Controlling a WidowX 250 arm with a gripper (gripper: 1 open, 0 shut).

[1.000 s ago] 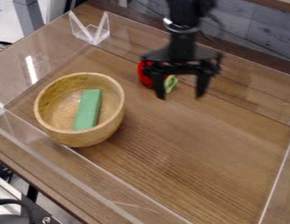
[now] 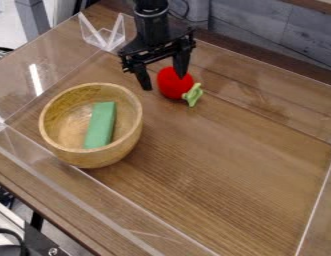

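Note:
A black gripper [image 2: 157, 62] hangs from the top centre, its fingers spread open beside a red round object [image 2: 175, 84] with a green leafy piece [image 2: 193, 95]. A tan oval bowl [image 2: 125, 135] at lower left holds a long green block [image 2: 97, 132].
A clear plastic container [image 2: 102, 31] stands at the top left. The wooden table [image 2: 235, 180] is bare across the right and front. A dark cable lies at the lower left edge.
The arm has moved left and toward the back, from over the right middle of the table to beside the red object, which looks roughly where it was.

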